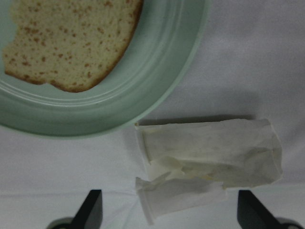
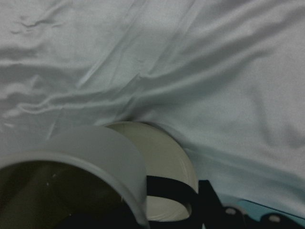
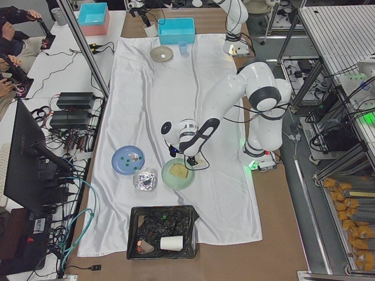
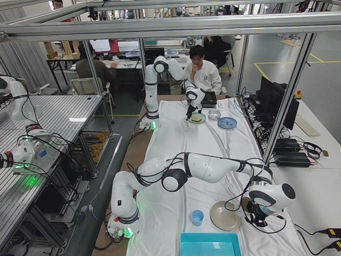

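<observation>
A green plate (image 3: 170, 181) holds a slice of bread (image 3: 179, 172); beside it a crumpled paper wrapper (image 1: 205, 148) lies on the cloth. My left gripper is open over the wrapper, nothing between its fingers. In the right wrist view a white cup (image 2: 100, 148) is at my right gripper, above a beige plate (image 2: 164, 157); whether the fingers are shut on the cup is hard to tell.
A blue plate (image 3: 123, 164), a foil bowl (image 3: 145, 179) and a black bin (image 3: 132, 228) surround the green plate. At the far end are a light blue cup (image 4: 197, 216) and teal tray (image 4: 210, 245). The cloth's middle is clear.
</observation>
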